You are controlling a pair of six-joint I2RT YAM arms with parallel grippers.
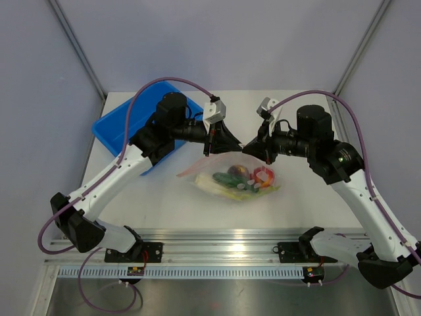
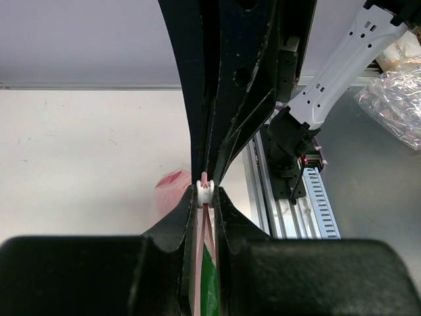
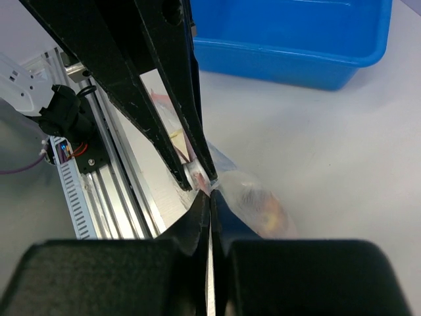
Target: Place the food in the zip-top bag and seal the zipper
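The clear zip top bag [image 1: 196, 168] hangs spread below both grippers in the top view. Inside lie a green vegetable [image 1: 227, 179], pale stalks [image 1: 212, 187], a dark round piece [image 1: 239, 172] and a red-orange piece [image 1: 264, 176]. My left gripper is shut on the white zipper slider [image 2: 205, 191] at the bag's top edge. Right beside it, my right gripper is shut with the pink zipper edge [image 3: 203, 183] running in between its fingertips. The grippers nearly touch, so the top view hides most of the slider.
A blue bin [image 1: 148, 118] stands at the back left, partly behind the left arm. Bare white table [image 1: 158, 204] surrounds the bag. Crumpled clear plastic [image 2: 396, 99] lies beyond the table's edge in the left wrist view.
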